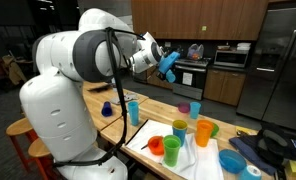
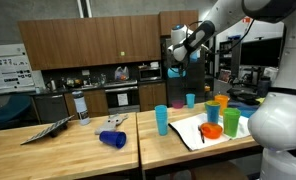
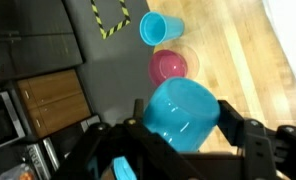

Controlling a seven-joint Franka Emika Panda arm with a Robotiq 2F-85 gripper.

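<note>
A light-blue cup (image 3: pixel 181 112) fills the middle of the wrist view, with my gripper shut on it, one finger on either side. In exterior view 1 the held cup (image 1: pixel 170 76) hangs high above the back of the wooden table, well clear of its surface. Below it in the wrist view, a magenta cup (image 3: pixel 168 66) and another blue cup (image 3: pixel 160 28) stand side by side on the table, apart from the held one. The inside of the held cup cannot be made out.
Orange (image 1: pixel 204 132), green (image 1: pixel 171 151) and other coloured cups crowd a white cloth near the red bowl (image 1: pixel 156 145). Blue cups (image 1: pixel 133 112) stand at the table's left. Bare wood (image 2: pixel 73 145) spreads across the near part in exterior view 2.
</note>
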